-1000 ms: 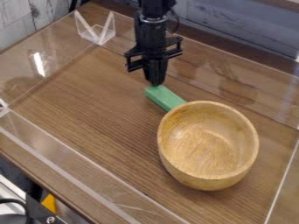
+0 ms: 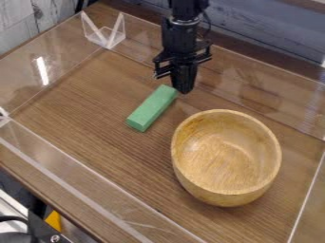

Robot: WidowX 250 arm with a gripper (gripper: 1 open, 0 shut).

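My gripper [image 2: 185,80], black, is at the upper middle, shut with nothing visible between its fingers. Just below and left of it a flat green bar [image 2: 151,108] lies on the wooden table, slanting from upper right to lower left. Its upper end is close to the fingertips; whether they touch is unclear.
A large yellow bowl [image 2: 225,173] occupies the lower right, near the bar. A clear plastic piece [image 2: 103,29] is at the upper left. The left of the table and the area right of my gripper are mostly free.
The green bar has swung round, from slanting down-right through upright to slanting down-left, its lower end moving left. My gripper has moved slightly right.
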